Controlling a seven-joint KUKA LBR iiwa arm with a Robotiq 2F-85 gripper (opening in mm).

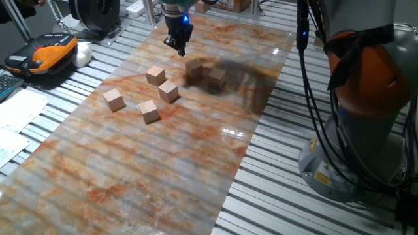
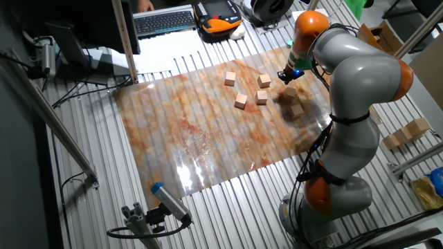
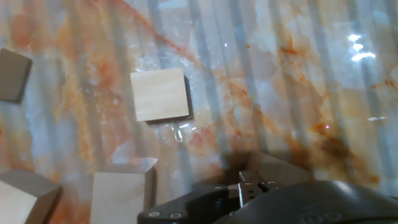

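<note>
Several plain wooden cubes lie apart on a marbled sheet [image 1: 130, 170]. In exterior view 1 the leftmost cube [image 1: 113, 100] and the nearest cube [image 1: 149, 111] are well lit, while a far cube [image 1: 194, 69] and the rightmost cube [image 1: 217, 79] sit in the arm's shadow. My gripper [image 1: 181, 51] hangs above the sheet's far part, pointing down, with no cube visible in it. The wrist view has one pale cube [image 3: 160, 95] left of centre, and my gripper at the bottom, partly covering a shaded cube [image 3: 277, 168]. How its fingers stand is unclear.
An orange and black device [image 1: 44, 55] and papers [image 1: 19, 117] lie off the sheet's left side. More blocks [image 2: 407, 134] rest beyond the arm, on the right in exterior view 2. The sheet's near part is bare.
</note>
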